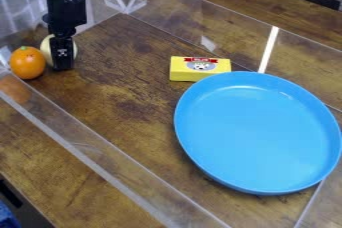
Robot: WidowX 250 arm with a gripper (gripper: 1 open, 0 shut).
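At the upper left my black gripper (62, 52) reaches down from the top edge onto a pale round fruit or ball (48, 45), its fingers over and around it. Whether they are closed on it I cannot tell. An orange fruit (27, 63) sits just to the left and front of it, by the clear wall.
A yellow box (199, 68) lies in the middle right of the wooden table. A large blue plate (257, 130) fills the right side. Clear panels run along the edges. The middle of the table is bare.
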